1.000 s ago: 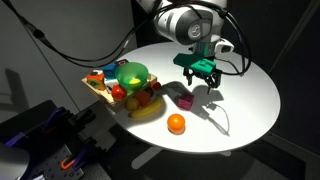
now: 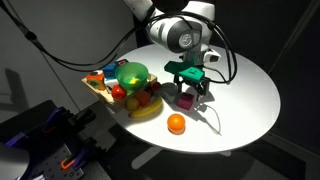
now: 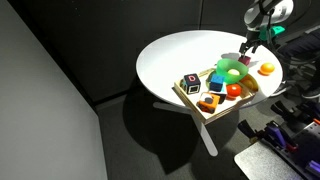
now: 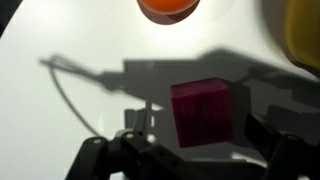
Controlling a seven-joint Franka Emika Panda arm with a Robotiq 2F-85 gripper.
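A small dark-red block (image 2: 186,101) rests on the white round table, with an orange (image 2: 176,123) in front of it. In the wrist view the red block (image 4: 202,112) sits between the two dark fingers, which are spread wide on either side of it. My gripper is open and holds nothing. Seen from outside, the gripper (image 2: 188,84) hangs low, just above and behind the block. Whether a finger touches the block cannot be told.
A shallow wooden box (image 3: 186,95) with a green bowl (image 2: 131,74), fruit and coloured blocks stands left of the gripper. Bananas (image 2: 146,108) lie along its near side. The table's right part (image 2: 253,100) is bare.
My gripper has come down and slightly left, closer to the red block. Block, orange and box have stayed where they were.
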